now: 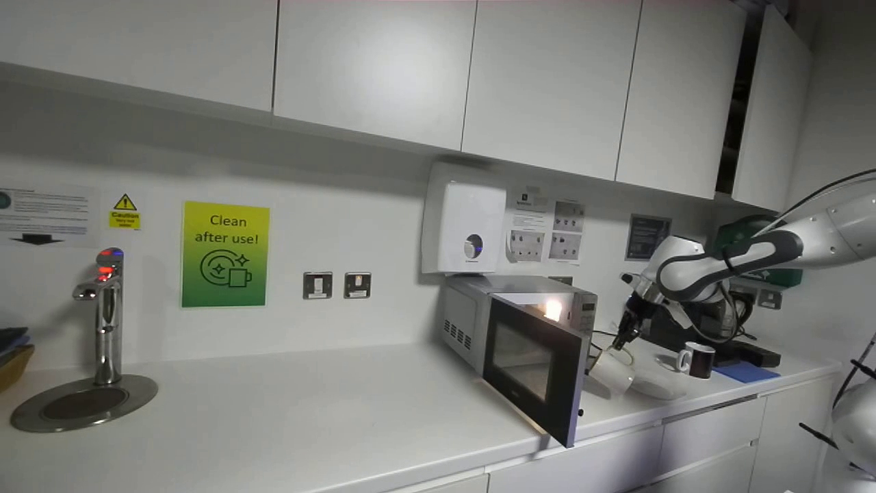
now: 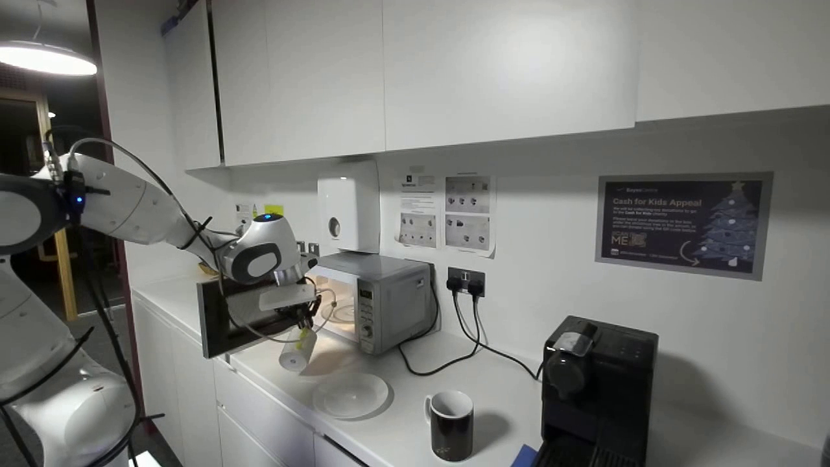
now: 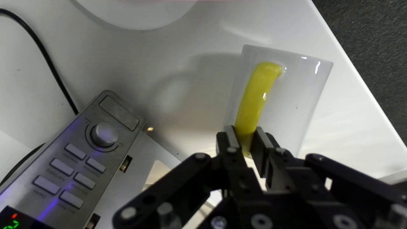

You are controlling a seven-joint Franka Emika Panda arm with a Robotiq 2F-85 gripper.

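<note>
My gripper is shut on the yellow handle (image 3: 258, 95) of a white mug (image 3: 301, 95), seen side-on in the wrist view. In exterior view 2 the mug (image 2: 297, 351) hangs tilted beneath the gripper (image 2: 305, 320), close to the microwave's front. In exterior view 1 it shows just right of the microwave door's edge. The grey microwave (image 2: 397, 299) has its dark door (image 1: 534, 365) swung open and a light on inside. Whether the mug touches the counter, I cannot tell.
A white plate (image 2: 351, 395) lies on the counter near the mug. Beyond it stand a black mug (image 2: 451, 427) and a black coffee machine (image 2: 599, 389). Cables (image 2: 447, 370) run behind the microwave. The counter (image 1: 328, 411) left of the door is clear.
</note>
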